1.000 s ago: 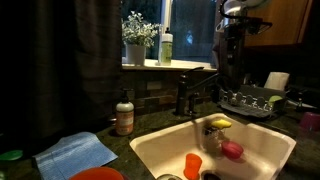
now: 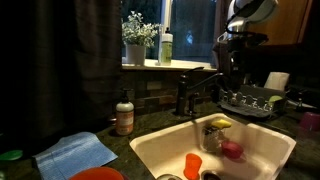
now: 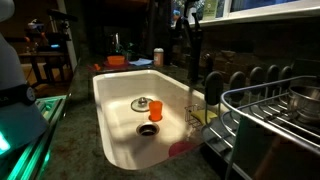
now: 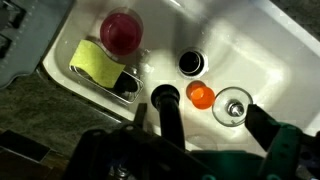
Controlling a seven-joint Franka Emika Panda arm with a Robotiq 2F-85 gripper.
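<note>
High over the sink [image 2: 150, 150], my gripper stands open, its black fingers wide apart in the wrist view with nothing gripped. The black faucet [image 4: 168, 110] shows between and below them. An orange cup [image 4: 201, 96] is in the basin, beside a clear round lid [image 4: 230, 107] with a dark knob. At the basin's other end lies a dark red round item [image 4: 120, 33]. Near it a yellow cloth or sponge [image 4: 96, 64] rests on a wire caddy. Exterior view 2 shows the cup [image 3: 156, 114] close to a drain [image 3: 148, 129].
A dish rack [image 3: 275, 110] with a metal pot [image 3: 305, 102] borders the sink. On the counter are a soap bottle [image 2: 124, 115], a blue cloth [image 2: 75, 155] and a red-orange bowl [image 2: 97, 174]. The faucet rises at the sink's back edge. A potted plant [image 2: 138, 38] stands on the windowsill.
The arm has shifted slightly right and downward in exterior view 1. Objects in the sink and on the counter look unmoved.
</note>
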